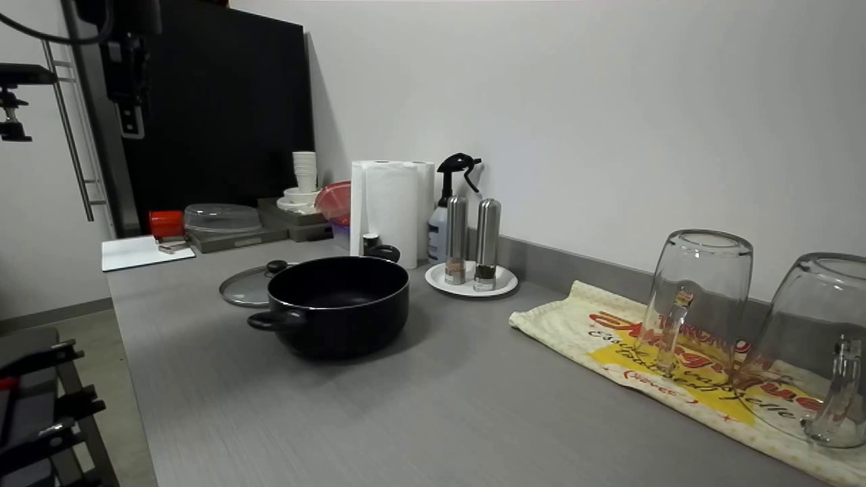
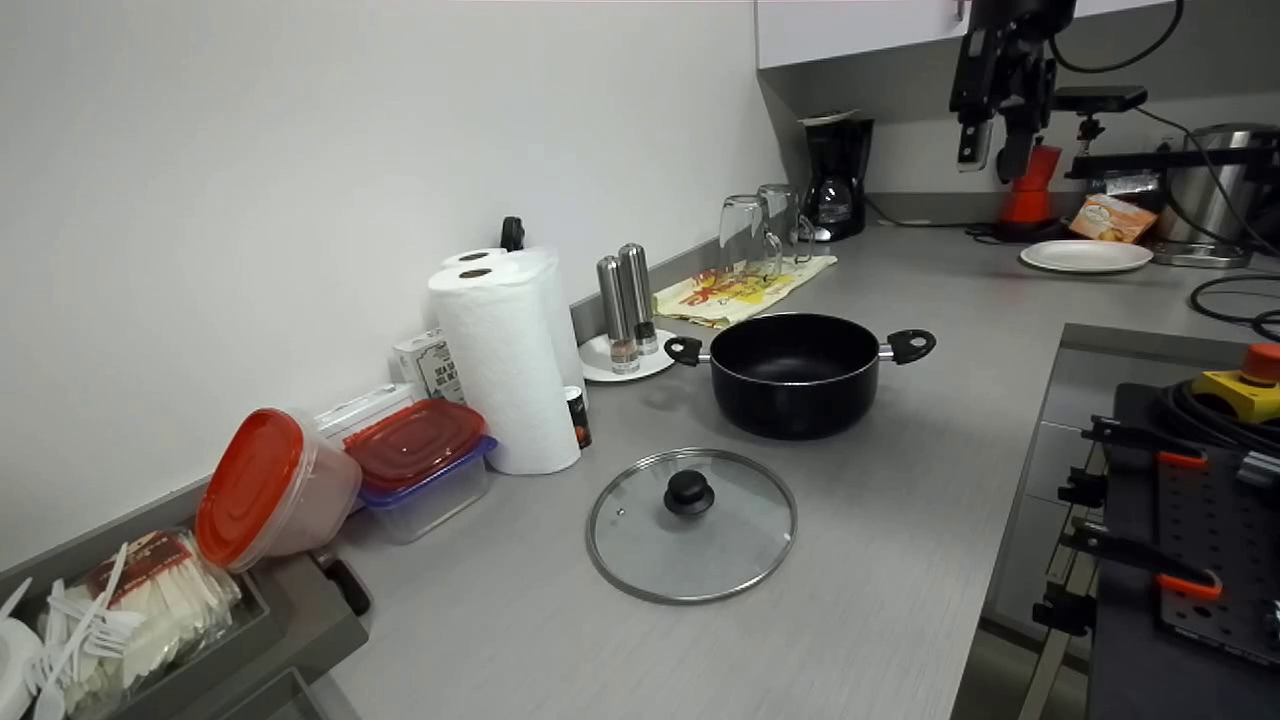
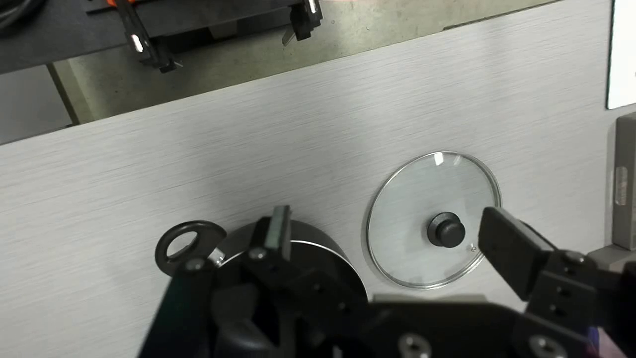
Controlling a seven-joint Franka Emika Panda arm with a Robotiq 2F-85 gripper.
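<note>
A black two-handled pot (image 2: 794, 402) stands uncovered on the grey counter, and its inside looks empty. Its glass lid (image 2: 636, 540) lies apart from it, flat on the counter with the black knob (image 2: 687, 492) upward. My gripper (image 2: 993, 154) hangs high above the counter, touching nothing. In the wrist view the open gripper has its fingers wide apart with nothing held; the lid (image 3: 405, 197) shows below, between and beyond them. Part of the pot (image 3: 319, 235) is hidden there behind the gripper's body.
Along the wall stand paper towel rolls (image 2: 504, 360), two grinders on a white plate (image 2: 594, 354), and glass mugs (image 1: 698, 268) upside down on a cloth (image 1: 560, 320). Plastic containers (image 2: 426, 498) and a cutlery tray (image 2: 258, 624) fill one end. The counter's front strip is clear.
</note>
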